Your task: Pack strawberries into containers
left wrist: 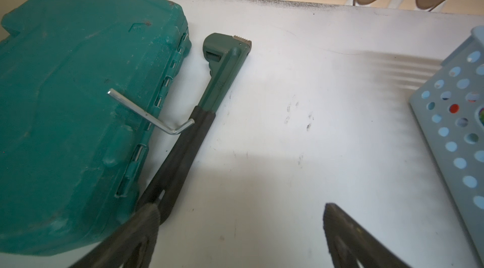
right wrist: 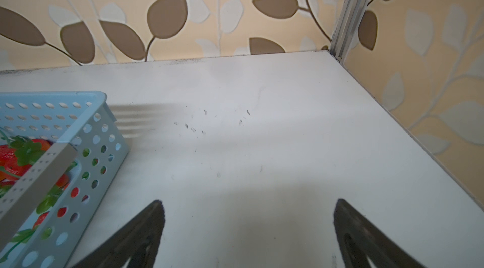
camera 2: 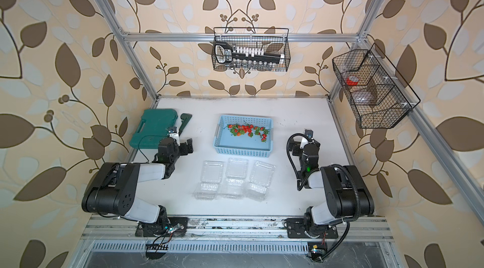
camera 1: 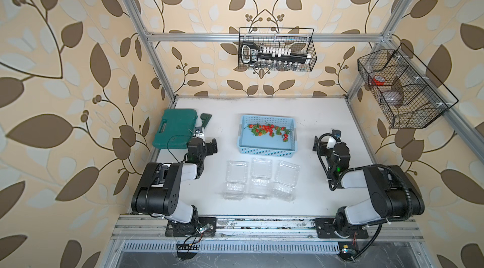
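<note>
Red strawberries with green leaves [camera 1: 269, 130] lie in the rear half of a light blue perforated basket [camera 1: 266, 152] at the table's middle. In front of it, three clear hinged containers stand open and look empty: left [camera 1: 236, 179], middle [camera 1: 260, 177] and right [camera 1: 285, 180]. My left gripper, left of the basket, is open with only bare table between its fingers. On the basket's other side my right gripper is open too, nothing between its fingers. The basket's back right corner [right wrist: 108, 157] and some strawberries [right wrist: 22, 159] show in the right wrist view.
A green case [left wrist: 85, 116] with a hex key [left wrist: 146, 112] on it and a pipe wrench [left wrist: 201, 111] lie at the left. Wire baskets hang on the back [camera 1: 277, 48] and right [camera 1: 403, 86]. The table right of the blue basket is clear.
</note>
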